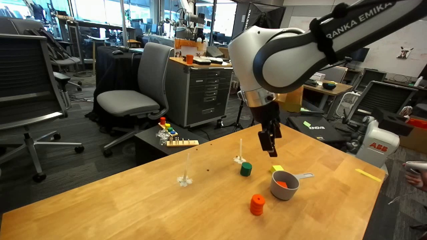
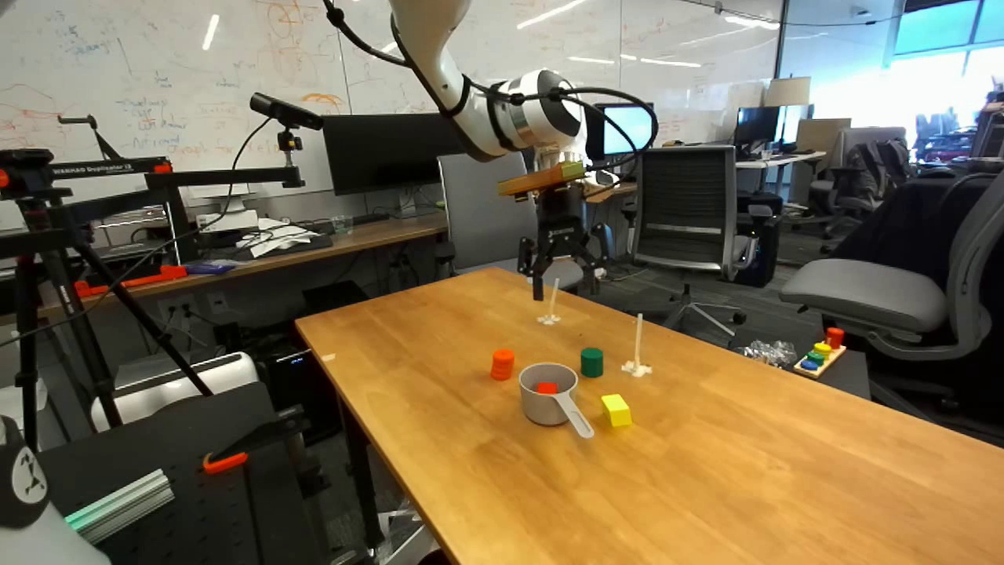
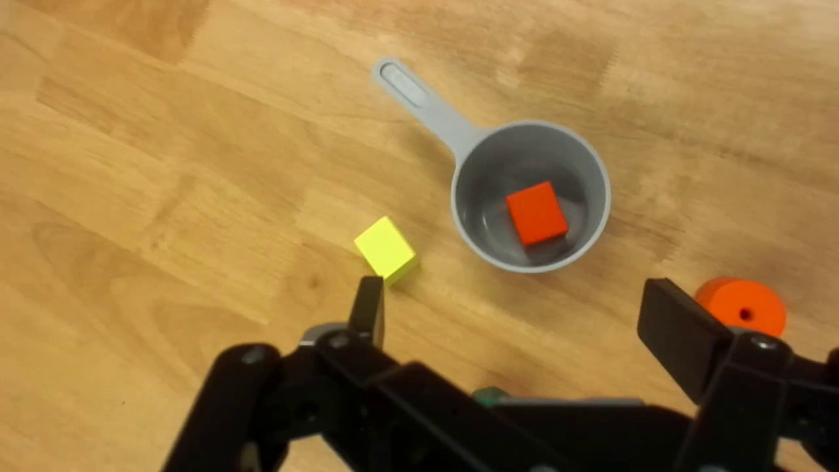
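Note:
My gripper is open and empty, raised well above the table in both exterior views. Below it stands a grey cup with a handle (image 3: 465, 169), and a red cube (image 3: 538, 213) lies inside on its bottom. A yellow cube (image 3: 385, 248) sits on the wood beside the cup, partly near my left fingertip in the wrist view. An orange-red ridged cylinder (image 1: 257, 204) stands upright on the cup's other side. The dark green cylinder (image 1: 246, 169) is mostly hidden behind my gripper in the wrist view.
Two thin upright pegs are fixed to the table, one peg (image 1: 185, 171) further left and another peg (image 1: 240, 151) near the green cylinder. The wooden table (image 1: 120, 204) is bare across its left part. Off its edge, a black box (image 1: 154, 148) carries toys.

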